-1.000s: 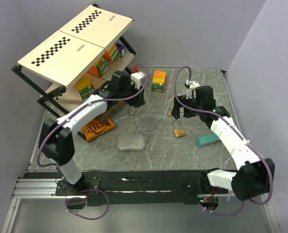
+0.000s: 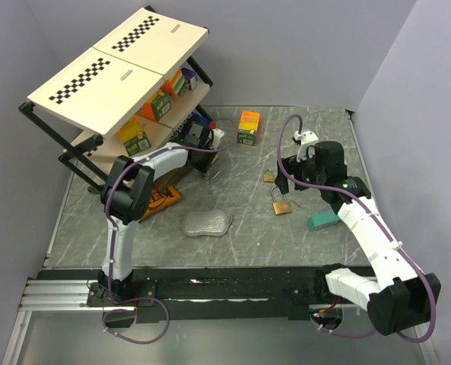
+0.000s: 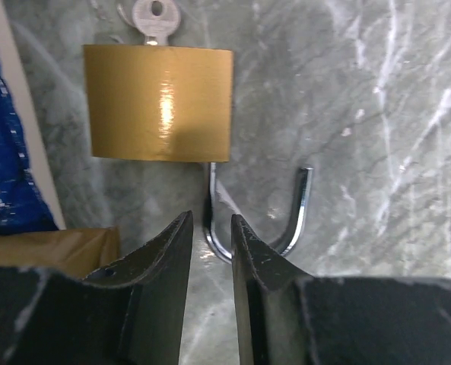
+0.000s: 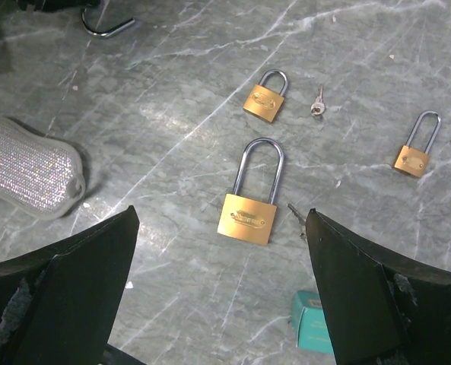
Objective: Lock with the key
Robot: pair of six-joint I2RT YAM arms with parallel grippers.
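Note:
In the left wrist view a brass padlock (image 3: 160, 104) lies on the grey tabletop, its steel shackle (image 3: 301, 205) swung clear on one side. A silver key (image 3: 156, 17) sticks out of its far end. My left gripper is over the shackle side, its fingers (image 3: 172, 266) parted by a narrow gap with one side of the shackle between them. From above, my left gripper is beside the shelf, and mostly hides that padlock. My right gripper stands wide open above a large closed padlock (image 4: 246, 219), nothing held. Smaller padlocks (image 4: 264, 102) lie farther off.
Loose keys (image 4: 318, 104) lie near the padlocks. A teal box (image 2: 323, 220) is at the right, a silver case (image 2: 206, 223) at front centre. The shelf (image 2: 96, 76) with boxes crowds the left arm; an orange bag (image 2: 160, 200) lies below it. Mid-table is largely bare.
My left arm has drawn in beside the shelf, its gripper shifting slightly left and toward the table's front. The right arm has moved slightly to the right.

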